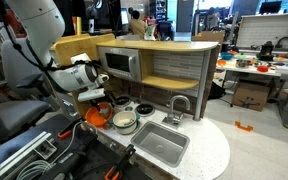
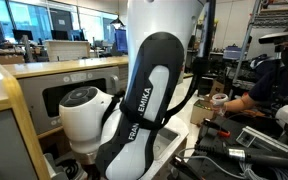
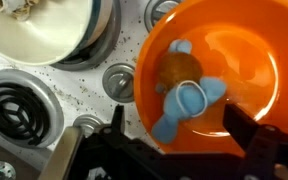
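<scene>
An orange bowl [image 3: 239, 60] fills the right half of the wrist view; in exterior view 1 the same bowl [image 1: 99, 114] sits on the stove at the left end of the counter. Inside it lies a small soft toy [image 3: 189, 98], light blue with a brown part. My gripper is open over the bowl's near side, its dark fingers [image 3: 112, 140] wide apart and nothing held between them. From the wrist view, the toy appears between and beyond the fingertips. Exterior view 2 shows the white arm, while the bowl is hidden there.
A cream-lined pot [image 3: 46, 35] stands beside the bowl, with something partly visible inside. A black coil burner [image 3: 19, 112] and stove knobs lie near it. Farther right on the counter are a sink [image 1: 164, 145] and faucet [image 1: 180, 105]. A microwave [image 1: 120, 63] stands behind the stove.
</scene>
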